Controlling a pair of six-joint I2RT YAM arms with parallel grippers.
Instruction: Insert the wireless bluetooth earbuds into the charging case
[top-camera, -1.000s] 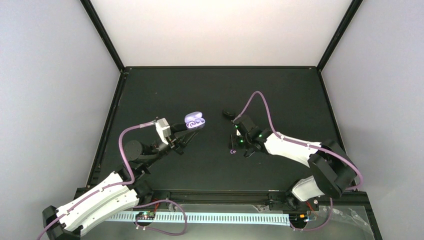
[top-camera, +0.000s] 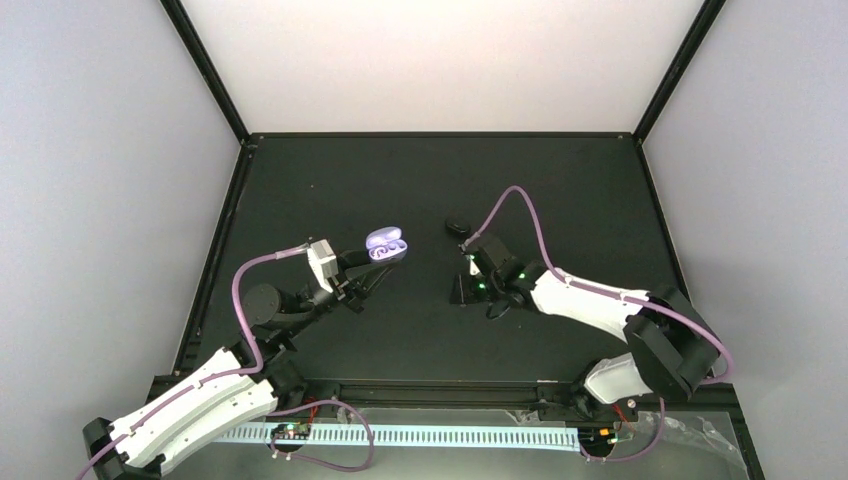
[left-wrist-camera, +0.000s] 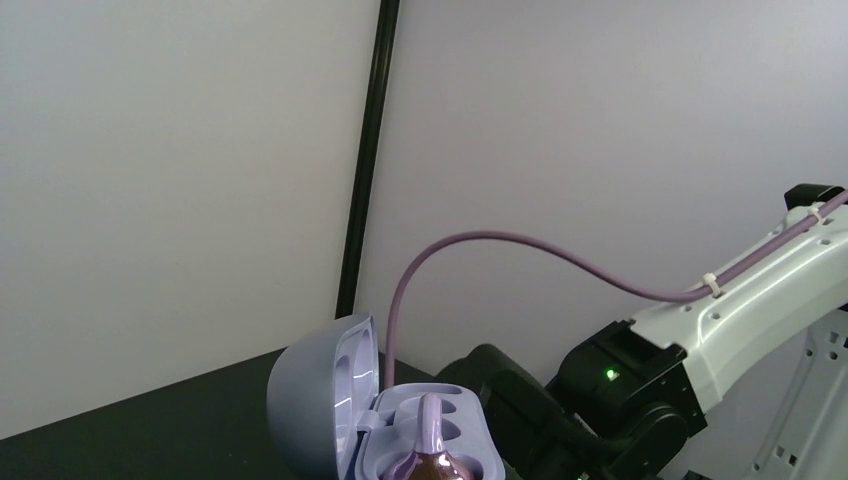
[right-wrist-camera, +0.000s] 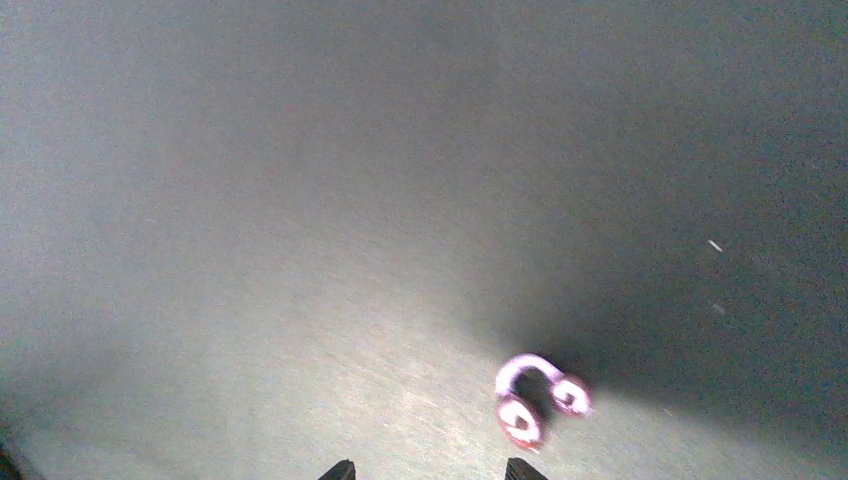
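The lavender charging case (top-camera: 388, 250) has its lid raised, and my left gripper (top-camera: 385, 264) is shut on it above the table. Case (left-wrist-camera: 400, 400) and lid (left-wrist-camera: 312, 395) also appear at the bottom of the left wrist view. A shiny purple earbud (left-wrist-camera: 430, 430) shows at the case's near side; how deeply it is seated cannot be told. My right gripper (top-camera: 457, 290) is open, low over the table. In the right wrist view a C-shaped purple earbud (right-wrist-camera: 540, 395) lies on the black surface, ahead of the right fingertip (right-wrist-camera: 520, 470), with nothing visible between the fingers.
A small black object (top-camera: 457, 227) sits on the table (top-camera: 420, 180) just behind the right gripper. Purple cables (top-camera: 540, 232) arch over both arms. Bare table separates the two grippers.
The right arm has shifted slightly and now reaches a little farther left and lower in the top view. A purple ring visible there one second ago is hidden. The case barely moved.
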